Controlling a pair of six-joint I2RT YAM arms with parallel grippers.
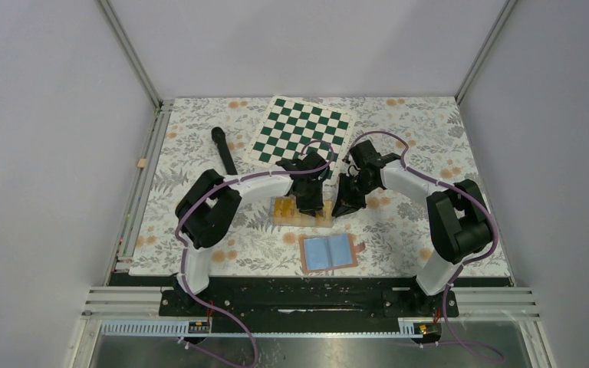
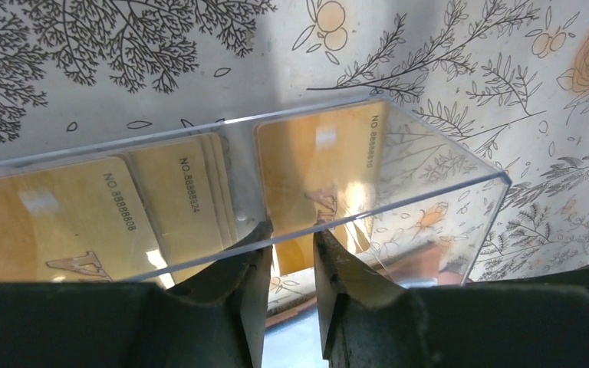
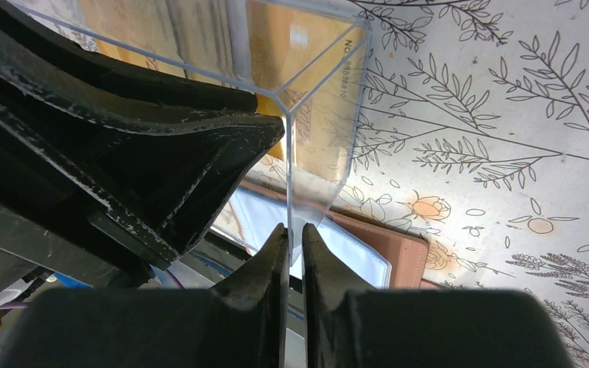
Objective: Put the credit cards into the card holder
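Gold credit cards (image 2: 318,165) lie in a clear open box (image 1: 299,224) at the middle of the table; one sits apart at the box's right end, while others (image 2: 165,180) overlap to its left. My left gripper is over the box with a gap between its fingertips, and the right-hand card shows behind that gap. I cannot tell whether the tips touch it. My right gripper is shut on the box's clear wall at its right corner. Nearer the front lies the card holder (image 1: 328,253), opened flat, brown-edged with pale blue pockets.
A green-and-white checkered board (image 1: 299,126) lies behind the box, partly under the arms. A black microphone-like object (image 1: 223,149) rests at the back left. The table is clear right of the card holder and to its left.
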